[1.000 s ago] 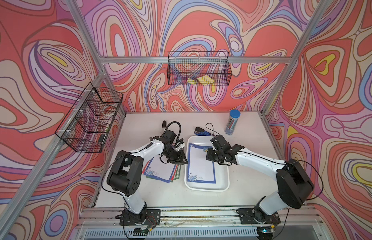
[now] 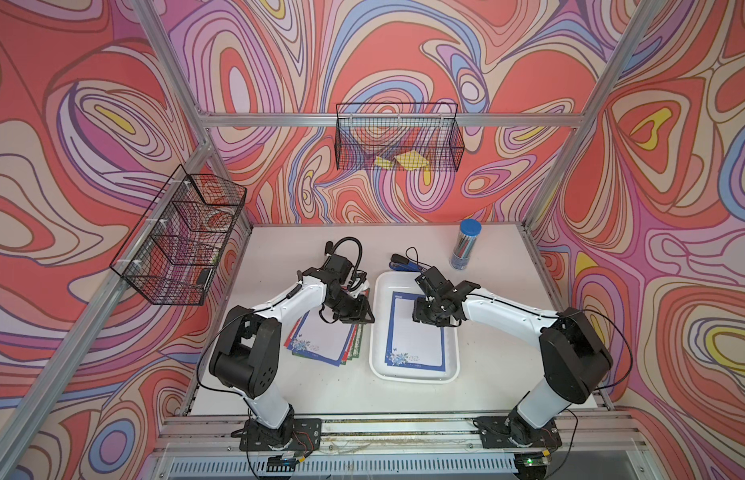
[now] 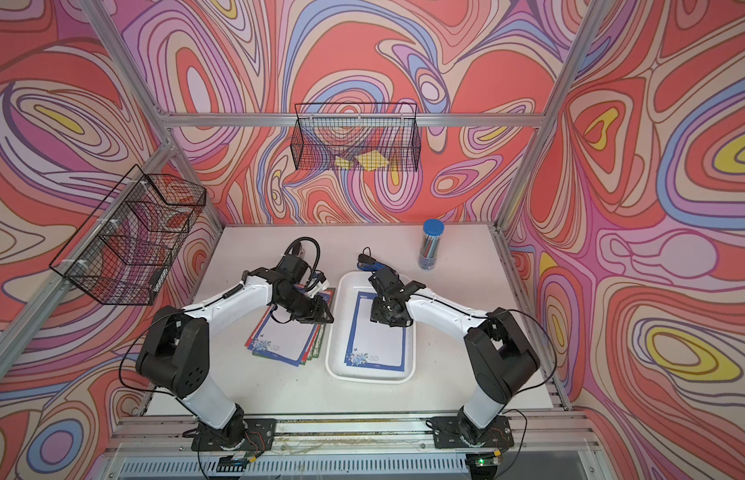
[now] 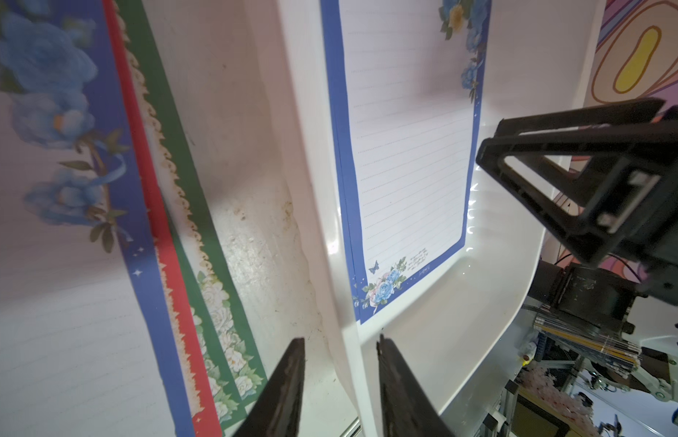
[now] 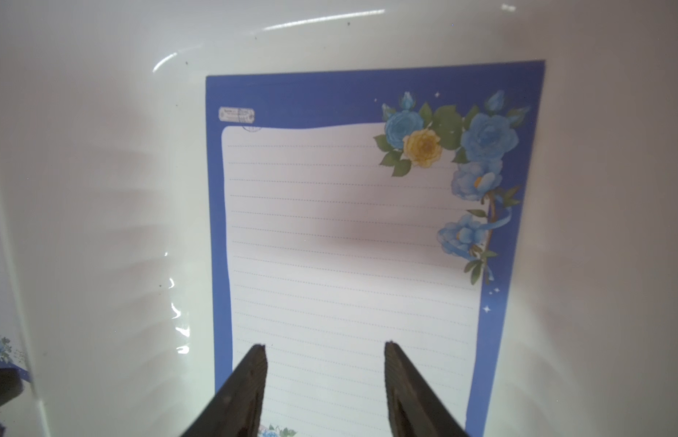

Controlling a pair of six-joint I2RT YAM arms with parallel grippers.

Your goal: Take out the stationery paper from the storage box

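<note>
A blue-bordered stationery sheet (image 2: 416,340) with blue flowers lies flat inside the white storage box (image 2: 388,377). Over its upper part hovers my right gripper (image 2: 420,320); its fingers are open in the right wrist view, where bare lined paper (image 5: 339,240) shows beyond the fingertips (image 5: 260,358). My left gripper is at the box's left wall. Its parted fingertips (image 4: 295,353) appear on either side of the wall's rim, with no paper between them. Left of the box, several bordered sheets (image 2: 320,336) lie fanned on the table, partly covered by the left arm.
Behind the box are a dark blue item (image 2: 404,264) with a strap and a clear tube with a blue lid (image 2: 469,227). The right side of the table and the strip in front of the box are clear.
The sheet in the box has shifted right, from near the left wall to nearer the right wall. My right gripper has moved slightly left; the left one has shifted only a little.
</note>
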